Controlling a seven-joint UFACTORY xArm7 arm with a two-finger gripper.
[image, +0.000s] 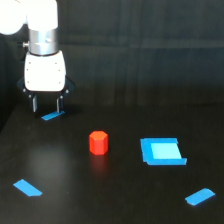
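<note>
A small red block (98, 143) with an angular outline stands on the dark table near the middle of the camera view. To its right lies a pale patch (165, 151) framed with blue tape. My gripper (46, 104) hangs at the upper left, pointing down, behind and to the left of the red block and well apart from it. Its dark fingers (34, 103) stand apart, with nothing visible between them, so it looks open.
Blue tape strips lie at the front left (27, 188), the front right (200, 197) and near the gripper (52, 115). A dark curtain (150, 60) closes off the back. Otherwise the visible tabletop is clear.
</note>
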